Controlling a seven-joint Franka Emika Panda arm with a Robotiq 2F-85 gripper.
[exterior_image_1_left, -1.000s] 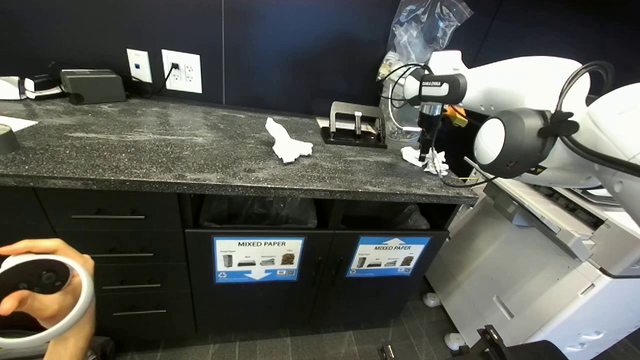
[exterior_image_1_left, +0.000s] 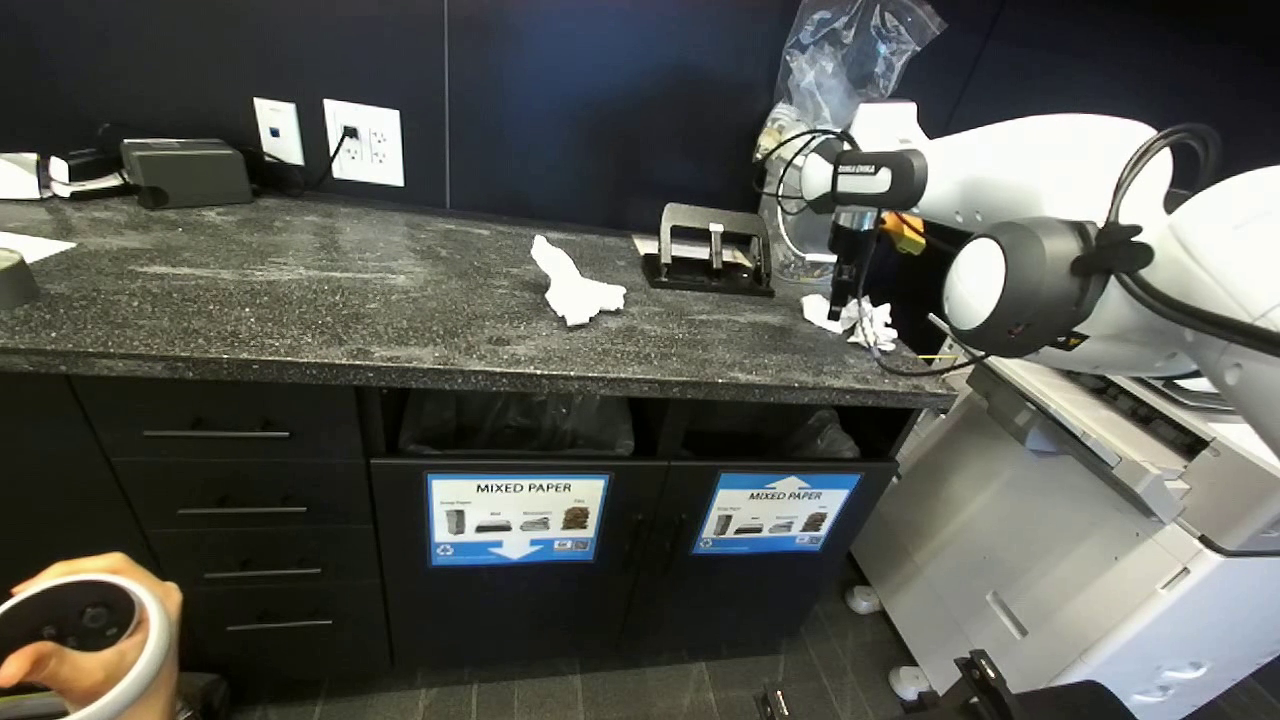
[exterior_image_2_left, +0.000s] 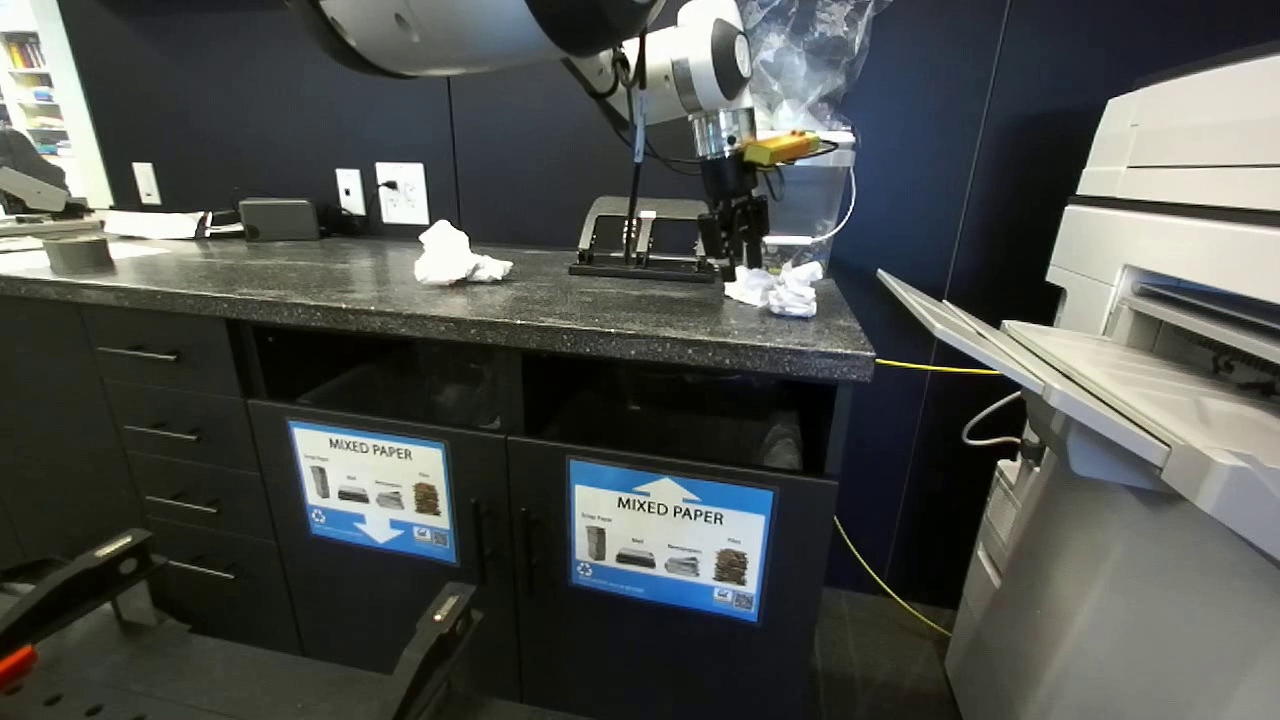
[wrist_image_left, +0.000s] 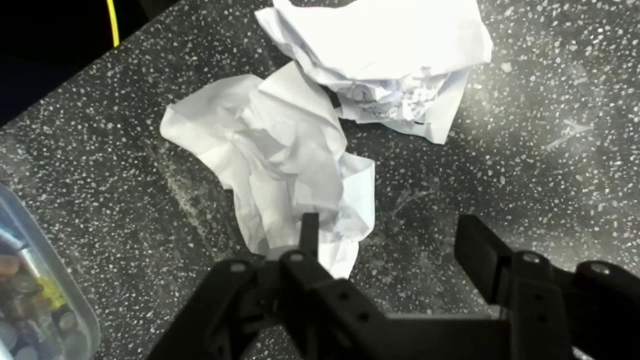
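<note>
In the wrist view my gripper is open, its two fingers well apart, over a crumpled white paper (wrist_image_left: 288, 150). The left finger overlaps the paper's lower end; the right one is over bare counter. Part of the paper's edge shows below the gap, and whether anything touches it I cannot tell. A second crumpled paper (wrist_image_left: 384, 42) lies against the first. Both lie near the counter's right end, where my gripper (exterior_image_2_left: 734, 258) points down just behind and left of the papers (exterior_image_2_left: 780, 292). Farther left on the counter sits another crumpled paper (exterior_image_1_left: 573, 288), well apart.
A black hole punch (exterior_image_1_left: 710, 258) stands left of my gripper. Behind it is a clear container (exterior_image_2_left: 801, 198) with a plastic bag above. The counter (exterior_image_1_left: 360, 300) has free room at its middle. Open bin slots (exterior_image_2_left: 678, 402) sit below the counter, and a printer (exterior_image_1_left: 1056, 528) is at the right.
In exterior view 1 my gripper has shifted slightly left, with the arm. The papers look unmoved. The person's hand with the controller has also moved a little left and down.
</note>
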